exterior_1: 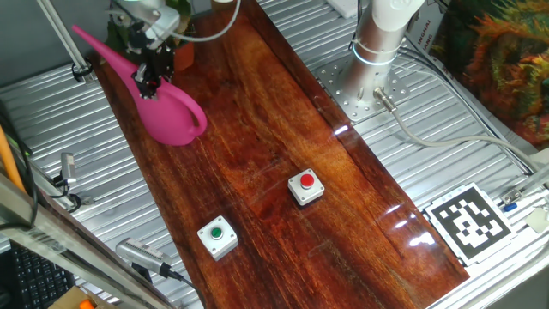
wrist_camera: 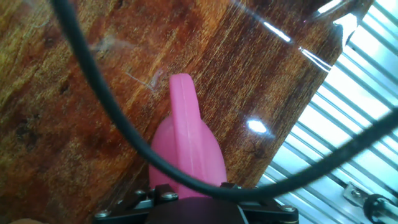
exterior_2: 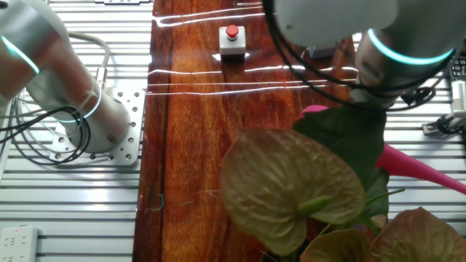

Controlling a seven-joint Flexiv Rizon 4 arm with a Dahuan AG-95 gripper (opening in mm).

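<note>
A pink watering can (exterior_1: pixel 169 118) stands near the far left edge of the wooden table, its long spout reaching up and left and its handle facing the table's middle. My gripper (exterior_1: pixel 149 86) is at the upper part of the can, by the base of the spout. In the wrist view the can's handle and body (wrist_camera: pixel 185 134) rise from between the dark gripper parts at the bottom edge. The fingertips are hidden there, so whether the fingers grip the can does not show. In exterior view 2, leaves and the arm cover most of the can, leaving its spout (exterior_2: pixel 422 169) visible.
A potted plant (exterior_2: pixel 291 185) stands close behind the can. Boxes with a red button (exterior_1: pixel 306 182) and a green button (exterior_1: pixel 217 233) sit on the nearer table (exterior_1: pixel 266 249). A dark cable (wrist_camera: pixel 134 138) crosses the wrist view. The table's middle is clear.
</note>
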